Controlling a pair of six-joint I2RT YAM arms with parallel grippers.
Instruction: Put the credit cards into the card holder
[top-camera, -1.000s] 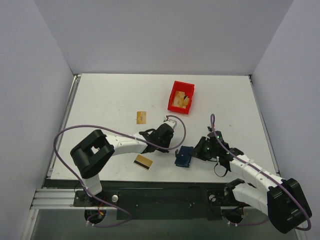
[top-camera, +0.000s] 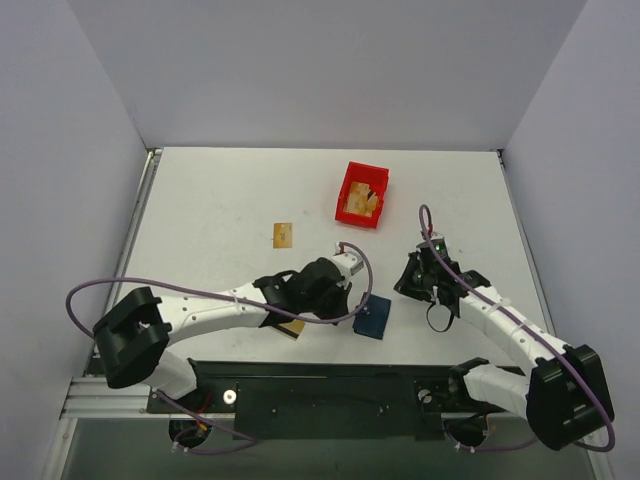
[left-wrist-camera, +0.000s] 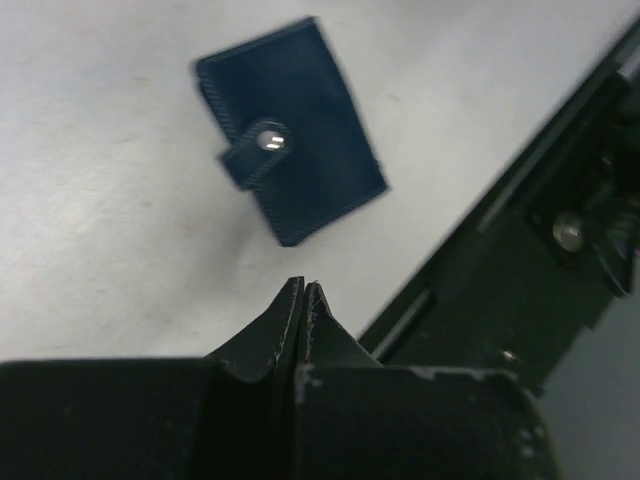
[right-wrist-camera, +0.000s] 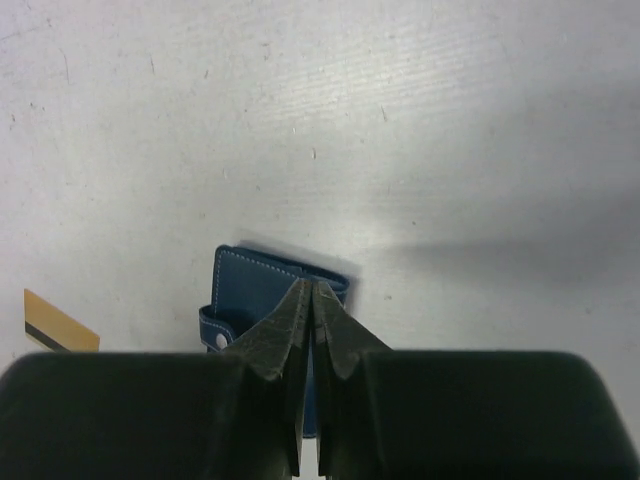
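Note:
The dark blue card holder (top-camera: 372, 316) lies flat on the table near its front edge, between the two arms. In the left wrist view the holder (left-wrist-camera: 310, 120) shows its strap with a round snap. My left gripper, shut with nothing visible between its fingers, is beside it on the left. Shut as well, my right gripper stands to the holder's right, and its fingers cover part of the holder (right-wrist-camera: 258, 285) in its wrist view. One gold card (top-camera: 283, 235) lies on the table; another card (top-camera: 291, 327) with a dark stripe is partly hidden under the left arm.
A red bin (top-camera: 362, 195) with several tan pieces inside stands at the back. The table (top-camera: 220, 190) is clear at the back left and back right. Its front edge runs close to the holder.
The left arm has swung toward the front, over the striped card and close to the holder. My right gripper has drawn back from the holder, and the holder has shifted slightly right.

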